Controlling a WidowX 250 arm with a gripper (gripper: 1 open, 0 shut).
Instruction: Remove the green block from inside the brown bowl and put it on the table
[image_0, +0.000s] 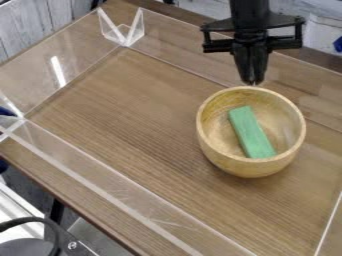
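A green block (250, 133) lies lengthwise inside the round brown bowl (210, 145), on the right half of the table. It rests against the bowl's floor, its long side running from the upper left to the lower right. Just beyond the bowl's far rim is my black gripper (251, 78), pointing down at the top right of the view. Its fingers look narrow and overlap from this angle, so the gap between them is hidden. No contact with the block shows.
Bare wooden table (120, 110) stretches left of the bowl and in front of it. A clear V-shaped piece (122, 28) stands near the back left edge. Clear walls border the table, and a dark device with cables (34, 235) sits at the lower left corner.
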